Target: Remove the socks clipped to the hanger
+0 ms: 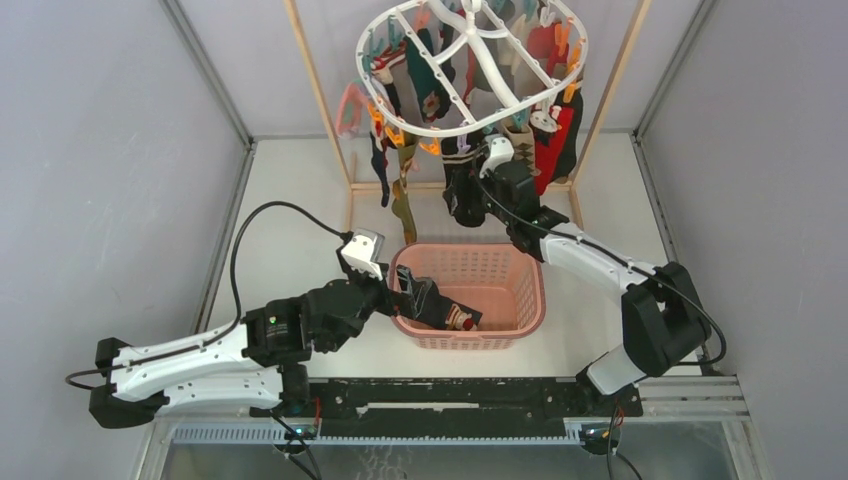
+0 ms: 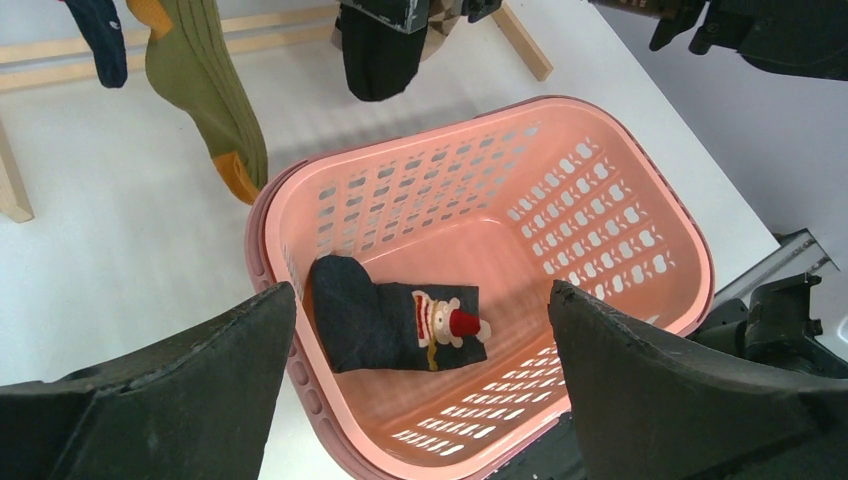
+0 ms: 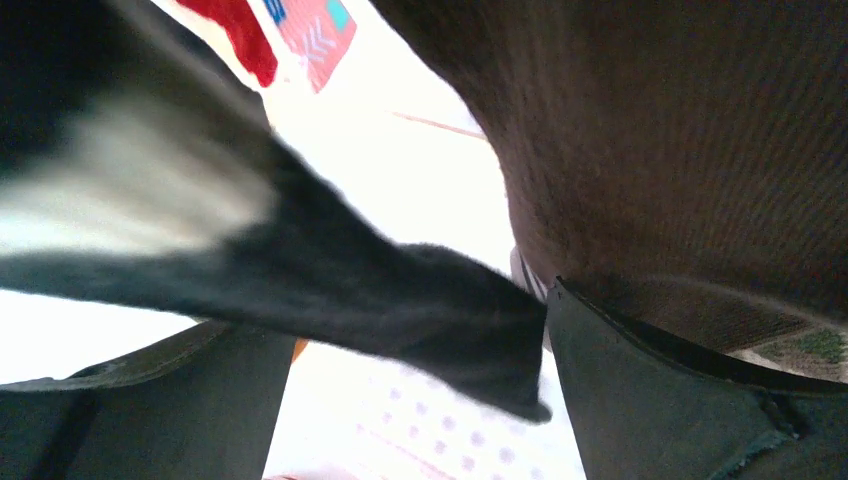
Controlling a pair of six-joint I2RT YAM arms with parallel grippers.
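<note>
A round white hanger (image 1: 470, 128) at the top carries several clipped socks. My right gripper is at a dark sock (image 1: 468, 205) under the hanger's front rim. Its fingers are apart; in the right wrist view dark fabric (image 3: 450, 320) reaches between the fingers, and a large brown sock (image 3: 680, 150) fills the right side. My left gripper is open over the left part of the pink basket (image 2: 480, 235), nothing between its fingers. Inside the basket lies a dark sock with a red-capped figure (image 2: 395, 315).
An olive sock with orange toe (image 2: 215, 100) hangs left of the black sock, close to the basket's back left rim. A wooden frame (image 1: 320, 90) stands around the hanger. White table (image 1: 265, 260) is clear at the left.
</note>
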